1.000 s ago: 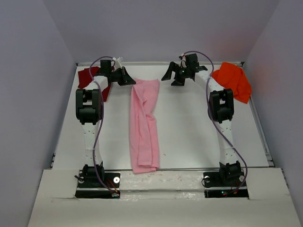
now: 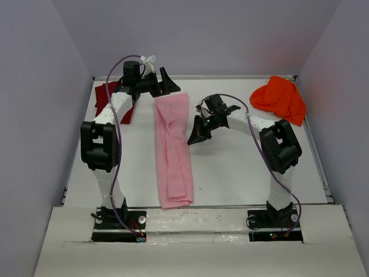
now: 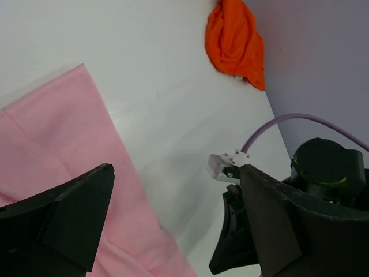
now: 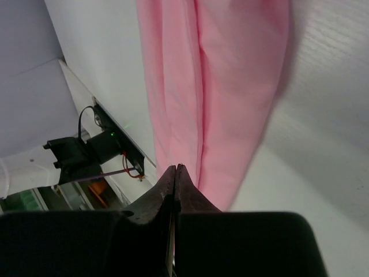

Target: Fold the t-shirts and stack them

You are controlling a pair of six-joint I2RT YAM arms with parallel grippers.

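A pink t-shirt (image 2: 173, 156) lies lengthwise down the middle of the table, folded into a long strip with a narrower layer on top; it also fills much of the right wrist view (image 4: 230, 104). My left gripper (image 2: 165, 81) is open above its upper end, with pink cloth (image 3: 69, 127) below it. My right gripper (image 2: 195, 138) is shut beside the strip's right edge, above it, with nothing visible between the fingers. A dark red shirt (image 2: 102, 95) lies at the back left, partly under the left arm, and an orange shirt (image 2: 277, 98) at the back right.
The white table (image 2: 236, 173) is clear to the right of the pink shirt and along its left side. Grey walls stand at the back and both sides.
The right gripper has moved down toward the middle of the pink strip and shut. The left gripper has opened and moved slightly right. The pink shirt has shifted slightly up and left.
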